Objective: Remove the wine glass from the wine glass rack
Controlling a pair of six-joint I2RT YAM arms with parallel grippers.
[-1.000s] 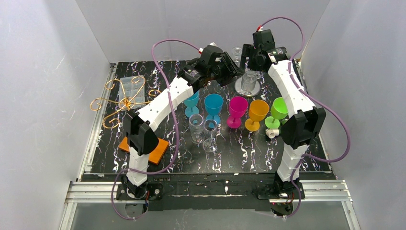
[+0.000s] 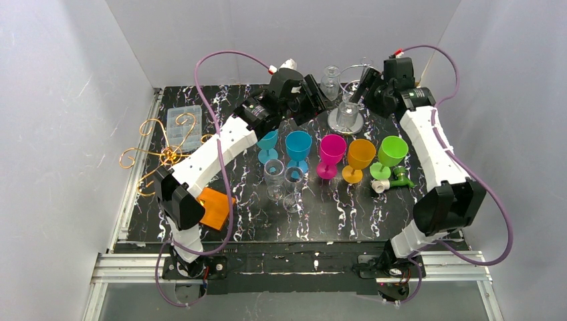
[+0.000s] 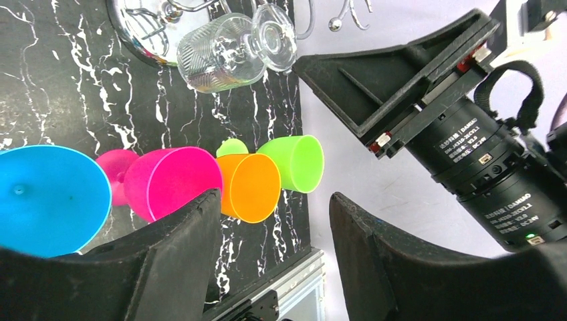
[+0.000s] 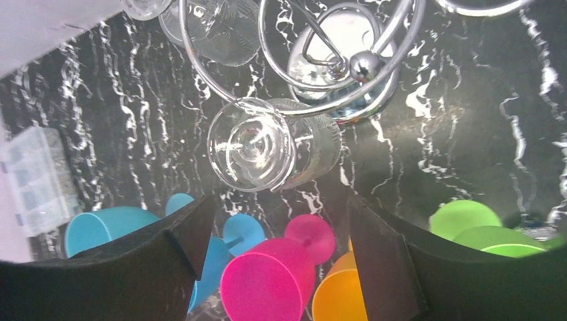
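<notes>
A chrome rack (image 4: 366, 65) holds clear glasses upside down; the nearest glass (image 3: 220, 53) hangs from a ring, its round base (image 4: 251, 144) facing the right wrist camera. Another glass (image 2: 329, 81) hangs at the rack's left. My right gripper (image 2: 364, 85) is open beside and above the rack, the near glass between its fingers in the wrist view but not gripped. My left gripper (image 2: 319, 100) is open, empty, left of the rack above the coloured goblets.
Blue, pink (image 2: 331, 150), orange (image 2: 360, 155) and green goblets stand in front of the rack. Two clear flutes (image 2: 294, 187) stand nearer. An orange wire rack (image 2: 172, 150) and a plastic box lie at left.
My right arm has swung rightward and its gripper has moved right over the rack. The left arm has shifted slightly left. The glasses look unchanged.
</notes>
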